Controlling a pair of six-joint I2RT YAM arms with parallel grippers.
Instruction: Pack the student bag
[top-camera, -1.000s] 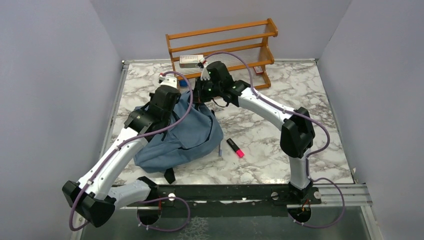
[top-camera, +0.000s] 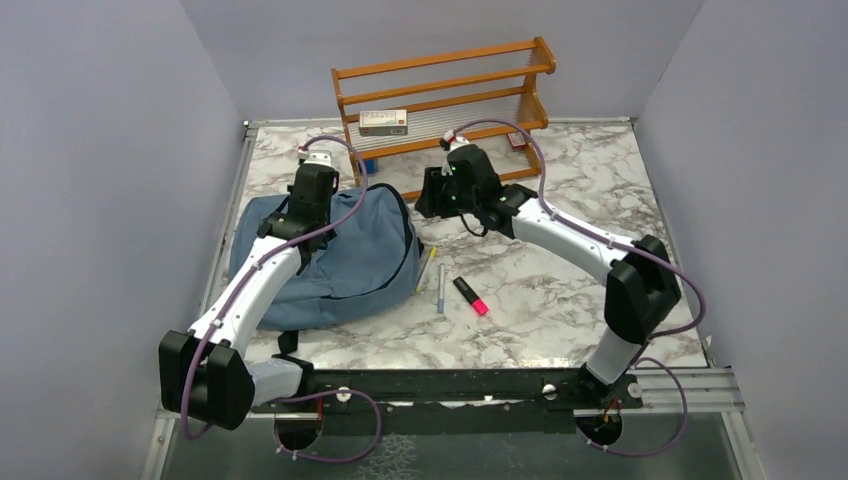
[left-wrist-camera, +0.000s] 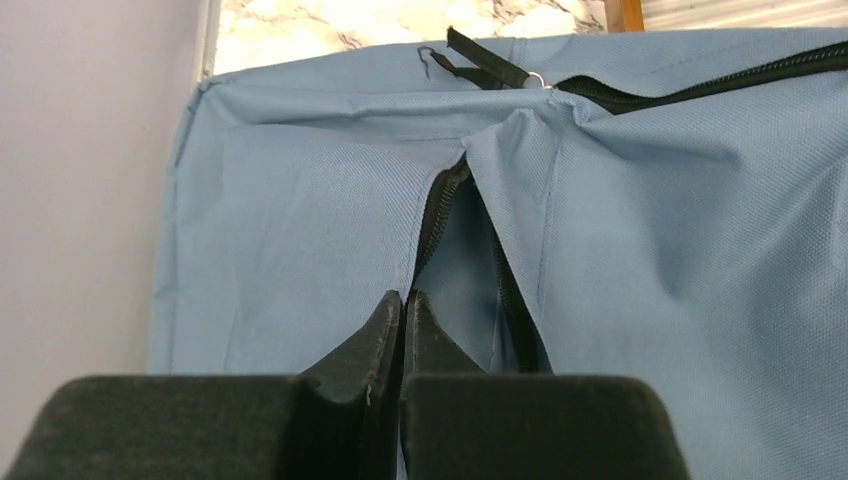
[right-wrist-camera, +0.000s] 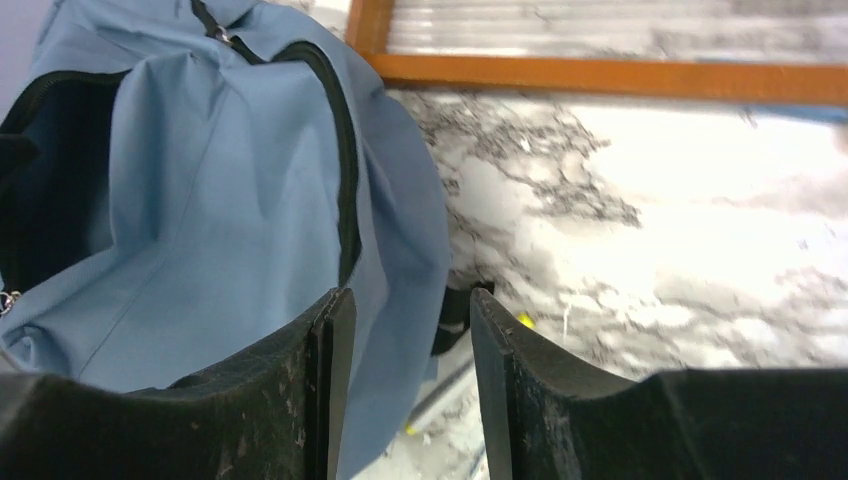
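Note:
A soft blue bag (top-camera: 350, 265) with black zippers lies on the left of the marble table. In the left wrist view, my left gripper is shut at the edge of the bag's opening, its fingertips meeting the zippered cloth (left-wrist-camera: 437, 215); the fold runs down between them. The opening (left-wrist-camera: 470, 260) gapes just right of those tips. My right gripper stands open above the bag's right edge, its fingers apart with nothing held. A black and red marker (top-camera: 470, 296), a pale pen (top-camera: 441, 288) and a yellow-ended pen (top-camera: 427, 268) lie right of the bag.
A wooden shelf (top-camera: 440, 105) stands at the back, with a grey box (top-camera: 383, 122) on its left and a small red item (top-camera: 517, 140) at lower right. Something blue (top-camera: 370, 165) shows low at its left. The table's right side is clear.
The bag has shifted left with my left gripper, uncovering the yellow-ended pen. My right gripper was at the bag's upper right edge and has since moved off to the right, away from the cloth.

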